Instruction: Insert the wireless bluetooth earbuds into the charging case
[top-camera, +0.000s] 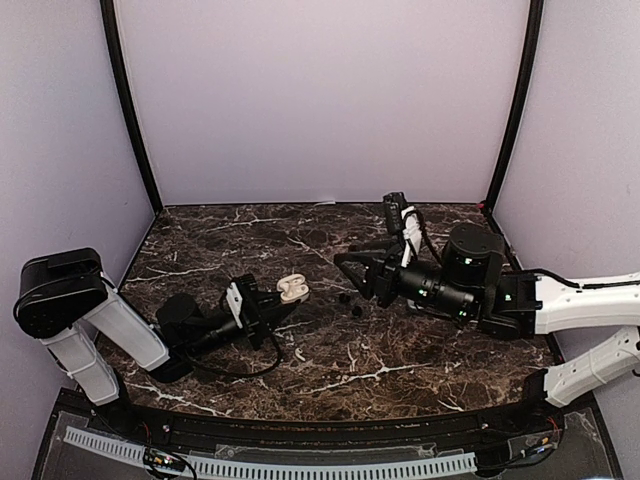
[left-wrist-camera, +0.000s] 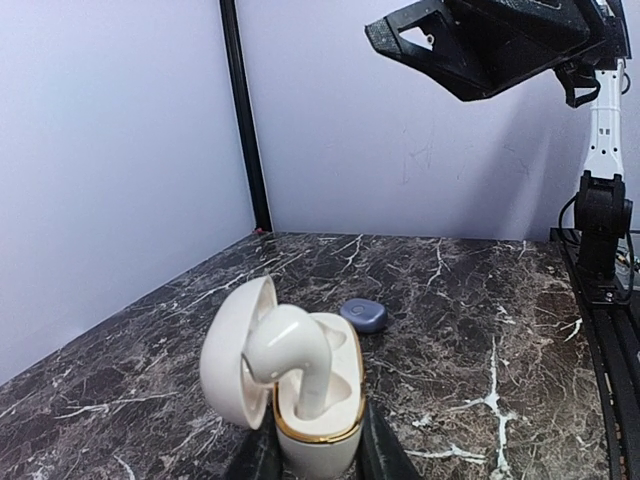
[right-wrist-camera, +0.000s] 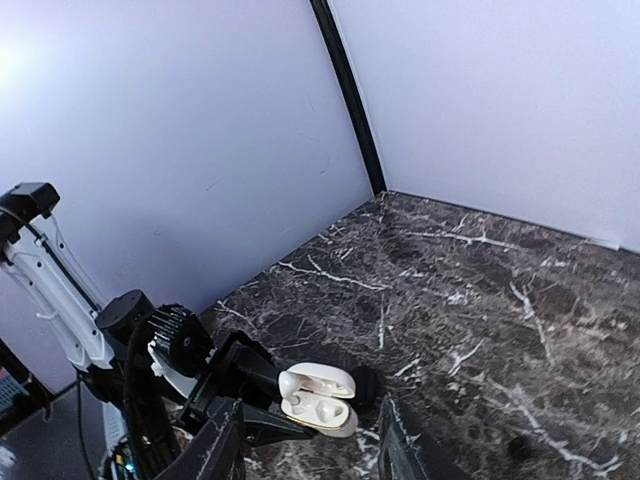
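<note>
My left gripper is shut on the white charging case (top-camera: 293, 290), holding it above the table with lid (left-wrist-camera: 226, 352) raised. A white earbud sits in the case at the lid side; the other compartment (right-wrist-camera: 323, 412) looks empty in the right wrist view. My right gripper stands open to the right of the case and, in the left wrist view, higher than it, with nothing seen between its fingers.
A small blue-grey object (left-wrist-camera: 363, 314) lies on the marble table (top-camera: 230, 230) beyond the case. Small dark items lie near the middle. The back of the table is clear; walls stand on three sides.
</note>
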